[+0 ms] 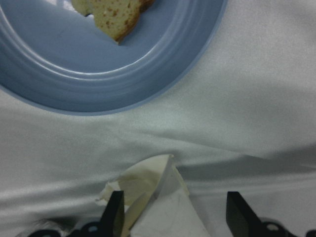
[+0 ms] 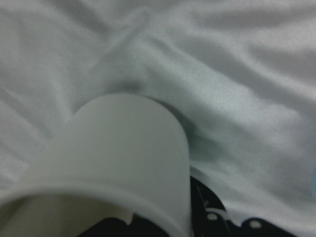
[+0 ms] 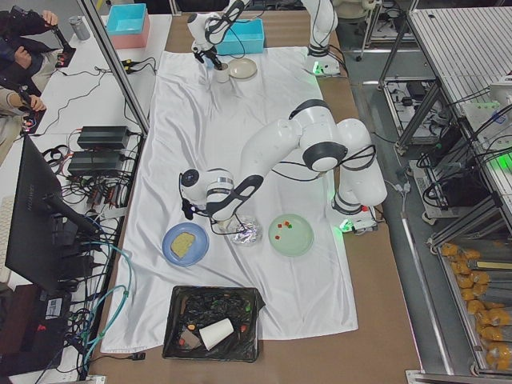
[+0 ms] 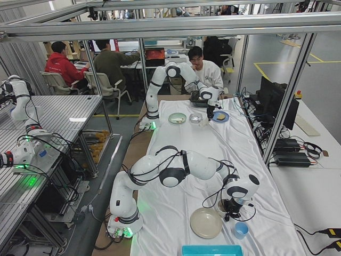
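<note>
My left gripper is open over a creased white paper piece (image 1: 170,212) on the cloth, beside a blue plate (image 1: 187,39) holding bread (image 1: 116,17). Crumpled foil (image 3: 246,232) and a green plate (image 3: 292,244) with small red bits lie nearby. At the other end, my right gripper (image 4: 232,212) is at a white cup (image 2: 113,143), which fills much of the right wrist view and hides part of the fingers; whether they grip it is unclear. A beige plate (image 4: 205,224) and blue cup (image 4: 241,230) are beside it.
A black lined bin (image 3: 180,352) with a white cup in it stands at the near end of the left arm's table. A turquoise bin (image 4: 210,249) sits at the other end. The middle of the white cloth is fairly clear.
</note>
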